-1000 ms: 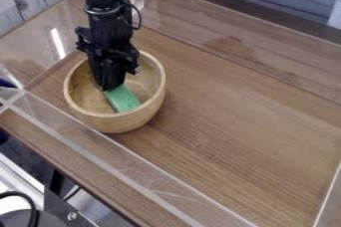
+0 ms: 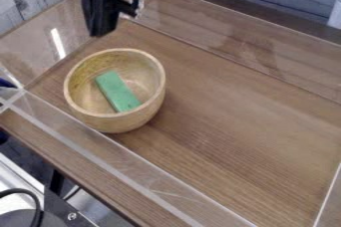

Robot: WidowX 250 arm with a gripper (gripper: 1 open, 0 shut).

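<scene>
A round light-wood bowl stands left of centre on the wooden table, with a green rectangular block lying inside it. My gripper is above and behind the bowl at the top left, clear of it. It is dark and blurred; it looks shut, with nothing visible between its fingers.
The wooden table is bare to the right of and behind the bowl. Clear plastic edging runs along its left and front-left side, with a black cable at the bottom left corner.
My gripper has risen up and away from inside the bowl toward the back. The green block stays in the bowl.
</scene>
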